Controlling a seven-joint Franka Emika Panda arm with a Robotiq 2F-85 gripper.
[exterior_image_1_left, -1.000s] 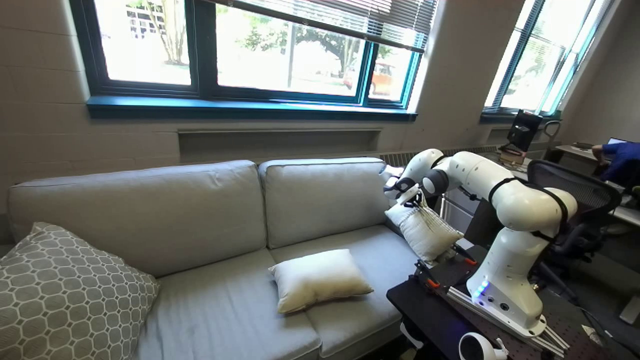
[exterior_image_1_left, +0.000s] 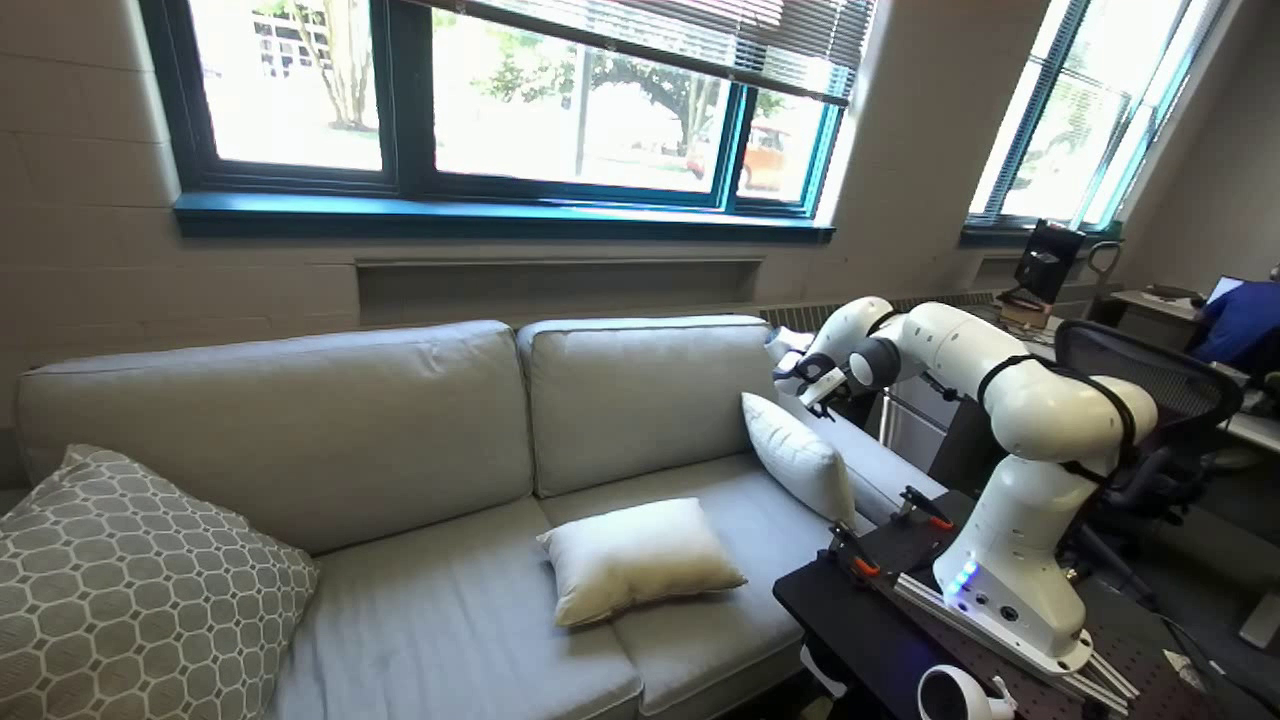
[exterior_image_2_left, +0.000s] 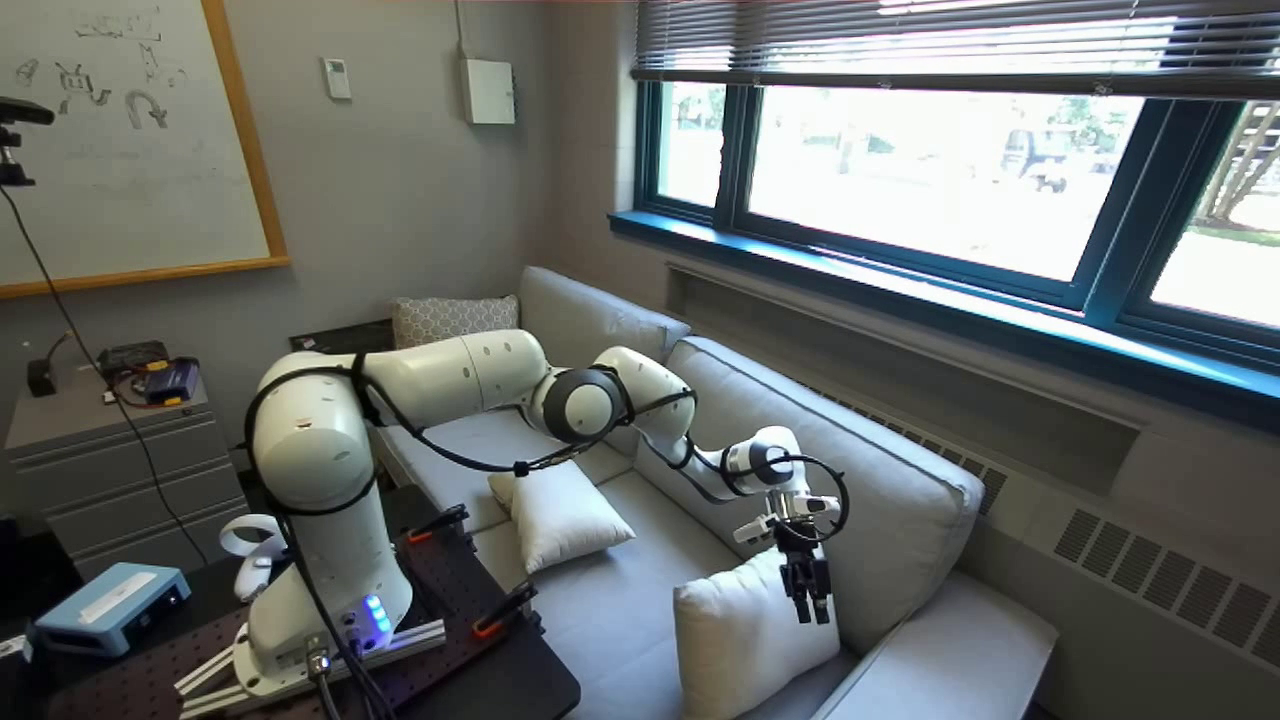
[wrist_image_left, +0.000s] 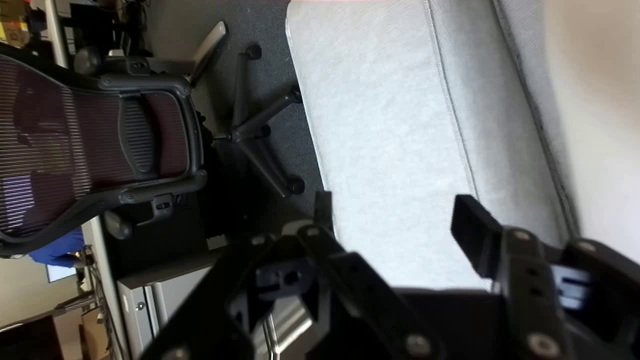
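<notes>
A white pillow (exterior_image_1_left: 795, 458) stands tilted on the right seat of the couch, leaning toward the armrest (wrist_image_left: 390, 132). In exterior view 2 the same pillow (exterior_image_2_left: 741, 636) is partly behind my gripper (exterior_image_2_left: 810, 610), which points down by its upper edge. The wrist view shows my gripper open, a wide gap between its fingertips with only the armrest fabric seen through it. A pale blurred surface, seemingly the pillow (wrist_image_left: 606, 132), fills the right edge there. A second white pillow (exterior_image_1_left: 642, 558) lies flat near the middle of the couch seat.
A grey patterned pillow (exterior_image_1_left: 144, 588) rests at the couch's far left. The couch backrest (exterior_image_2_left: 828, 468) rises beside my gripper. Beyond the armrest are an office chair (wrist_image_left: 144, 132) and a metal cabinet (wrist_image_left: 174, 294). Clamps (exterior_image_1_left: 854, 552) stick up from the table edge.
A second ago the pillow hung from my gripper, creased at its top and over the armrest. Now it is free of the fingers and stands farther left on the seat. My arm has barely moved.
</notes>
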